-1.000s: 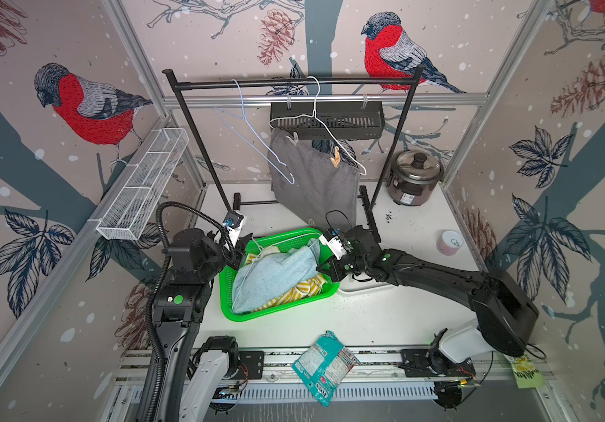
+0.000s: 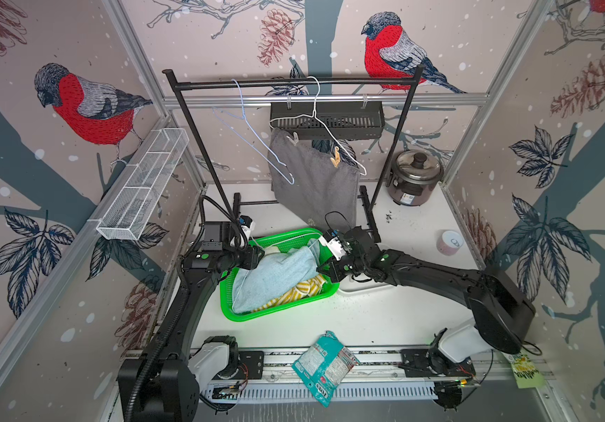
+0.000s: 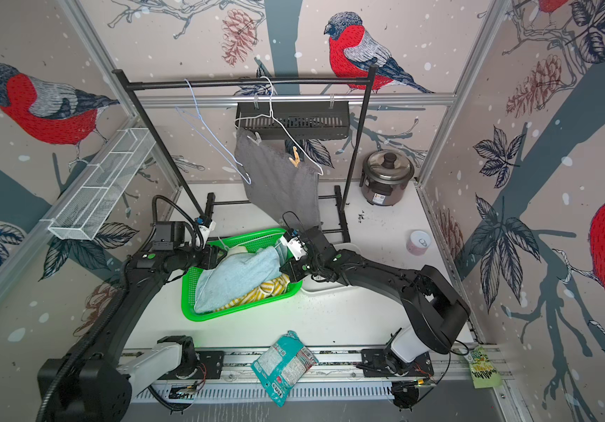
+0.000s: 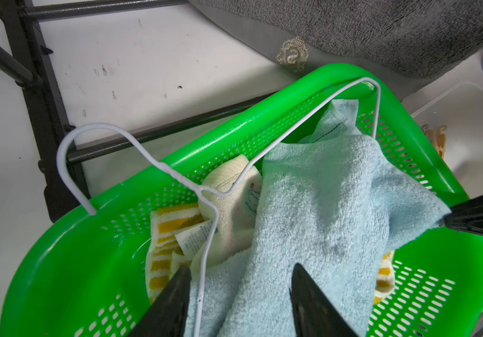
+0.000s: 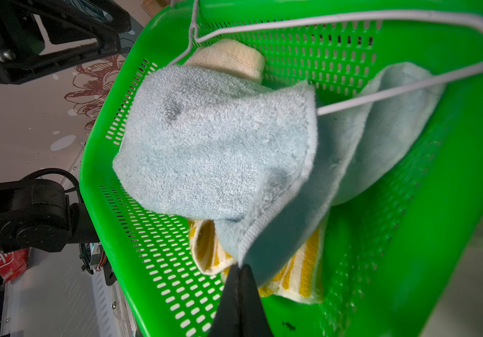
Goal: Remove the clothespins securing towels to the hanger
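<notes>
Inside the green basket (image 4: 331,75) a light blue towel (image 4: 325,185) lies over a white hanger (image 4: 207,191), whose hook reaches past the basket's back rim. My left gripper is open above the basket's left part, with the hanger's wire and towel below its fingers. At the basket's right side my right gripper is shut, with the blue towel's corner drawn out to its fingertips. No clothespin shows on this hanger. On the rack, a grey towel (image 2: 313,176) hangs from another white hanger (image 2: 314,105) with an orange clothespin (image 2: 335,157) and a grey clothespin (image 2: 294,138).
A white tray (image 4: 477,123) with orange clothespins (image 4: 437,137) stands right of the basket. An empty blue hanger (image 2: 246,123) hangs from the rack (image 2: 210,85). Yellow-striped cloth (image 5: 303,269) lies under the blue towel. Farther right are a pot (image 2: 415,179) and a pink-white container (image 2: 449,242).
My left gripper has moved far down and slightly toward the back, over the basket's inside. The right arm and the towels have stayed put.
</notes>
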